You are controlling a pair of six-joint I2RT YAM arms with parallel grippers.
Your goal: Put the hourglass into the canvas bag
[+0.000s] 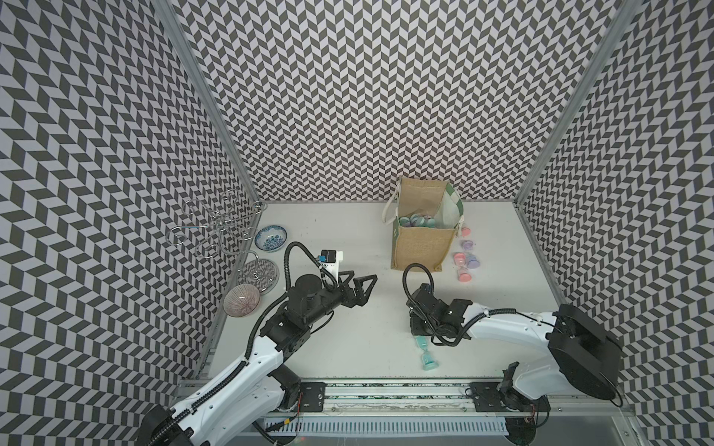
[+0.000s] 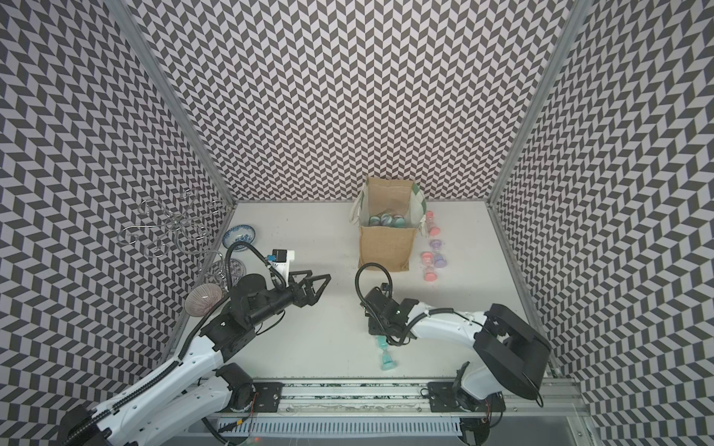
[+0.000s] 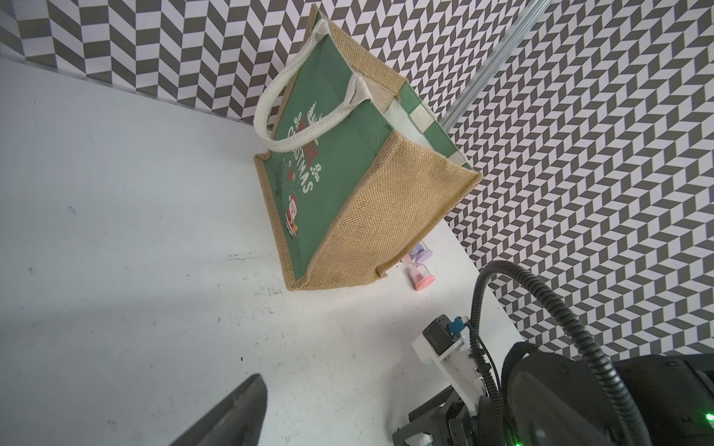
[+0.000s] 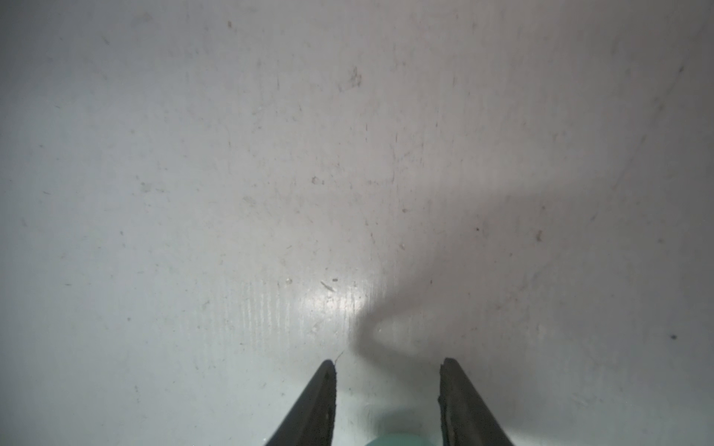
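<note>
A teal hourglass (image 1: 428,362) lies on its side near the table's front edge, partly covered by my right arm's wrist in both top views. In the right wrist view only its rounded teal end (image 4: 398,440) shows at the bottom edge, between the spread fingers of my right gripper; no grip on it is visible. The canvas bag (image 1: 422,249) stands upright with its mouth open, and several teal hourglass ends (image 1: 418,221) show inside. My left gripper (image 1: 363,277) hangs open and empty over the table, left of and in front of the bag.
Pink and purple hourglasses (image 1: 464,266) lie right of the bag. Left are a blue patterned bowl (image 1: 270,238), a pinkish bowl (image 1: 241,300), a grey patterned dish (image 1: 258,275) and a wire rack (image 1: 218,226). Bare table lies between my two grippers.
</note>
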